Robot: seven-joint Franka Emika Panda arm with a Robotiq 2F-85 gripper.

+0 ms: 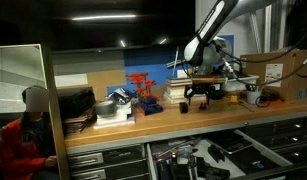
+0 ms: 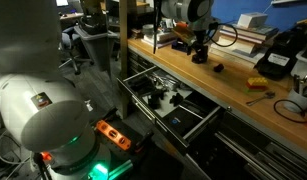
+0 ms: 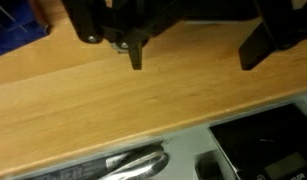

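Note:
My gripper is open over the wooden counter, with its two dark fingers wide apart and bare wood showing between them. In exterior view 1 the gripper hangs at the right half of the counter, close to its surface and beside a small black object. Below the counter an open drawer holds several dark and metal tools. A silver tool and a black device lie in that drawer in the wrist view. Whether the fingertips touch the wood cannot be told.
Stacked books stand along the back of the counter. A red and yellow item lies farther along it. Something blue shows at the wrist view's left edge. A person sits at the far left.

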